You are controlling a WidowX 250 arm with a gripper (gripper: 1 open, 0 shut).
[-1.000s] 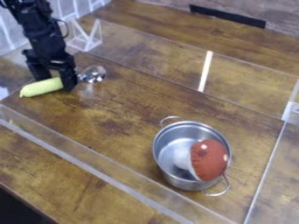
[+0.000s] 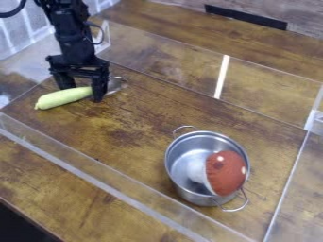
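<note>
My black gripper [image 2: 78,77] is open at the upper left, low over a pale yellow-green elongated object [image 2: 59,98] on the wooden table. Its fingers hide part of that object's right end, so contact is unclear. A small shiny item [image 2: 115,85] lies just right of the gripper, partly hidden. At the lower right stands a steel pot [image 2: 190,178] with two handles, holding a red and white round object [image 2: 225,172].
The middle and upper right of the wooden table [image 2: 151,113] are clear. A white strip [image 2: 222,76] lies at the right. Clear panels or edges run along the sides.
The gripper has moved to the right from the far left. The pale elongated object has also shifted slightly right. The pot appears unmoved.
</note>
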